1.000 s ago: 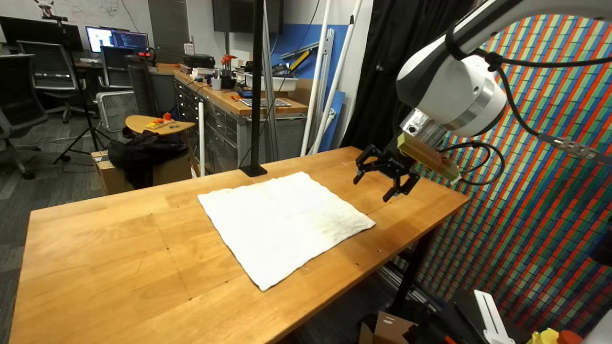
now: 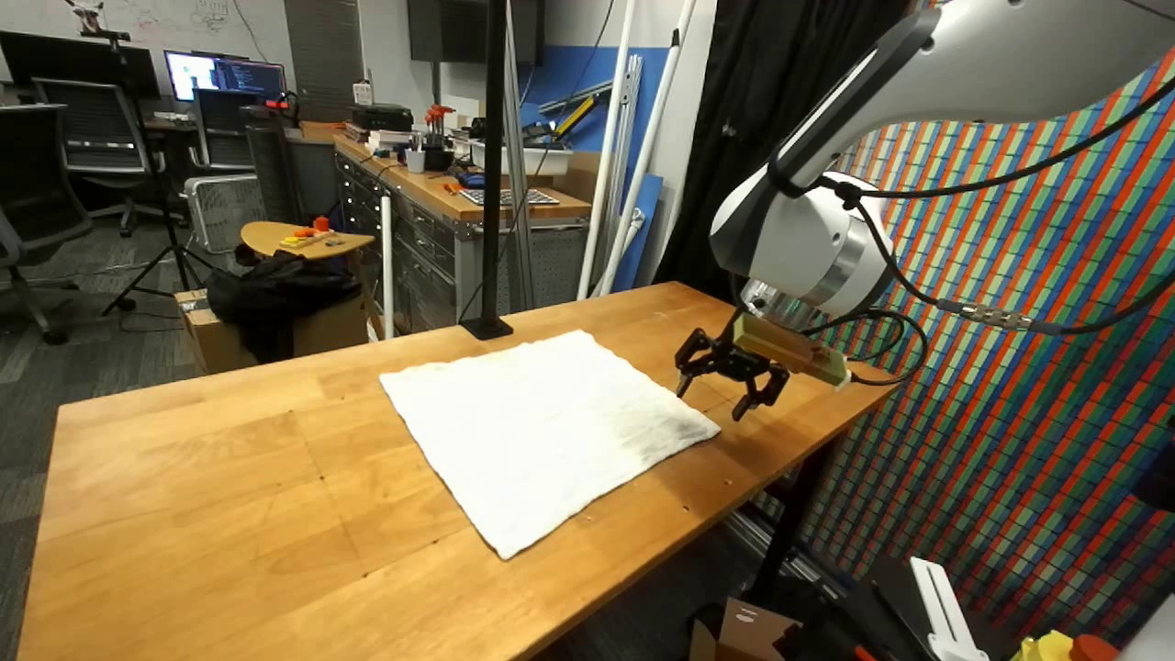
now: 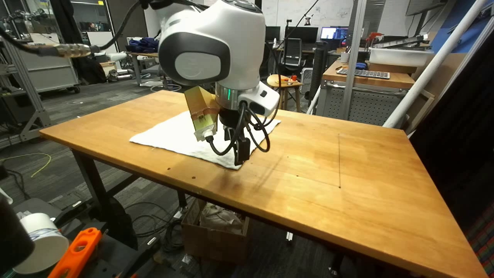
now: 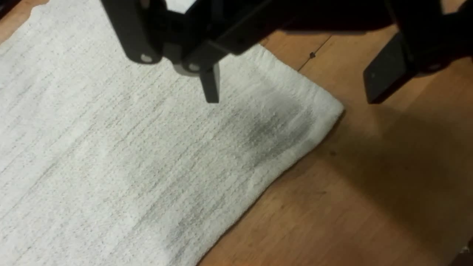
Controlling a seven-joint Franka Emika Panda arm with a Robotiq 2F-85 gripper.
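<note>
A white cloth (image 2: 540, 430) lies spread flat on the wooden table, one corner pointing toward the arm. My gripper (image 2: 710, 406) stands open above the table by that corner, nothing between its fingers. In the wrist view the towel's corner shows below the gripper; one fingertip (image 4: 210, 86) is over the fabric, the other (image 4: 387, 73) over bare wood. Seen from the second exterior camera, the arm and its cables cover part of the cloth (image 3: 171, 134), and one dark finger (image 3: 241, 150) shows near its corner.
Bare wooden tabletop (image 2: 209, 518) surrounds the cloth, with wide free room on both sides. A black post (image 2: 486, 327) is fixed at the table's back edge. Cables hang in a loop beside the gripper.
My gripper has come down and slightly left, closer to the cloth's corner, and now points more steeply downward. It stays open, and the cloth lies unmoved.
</note>
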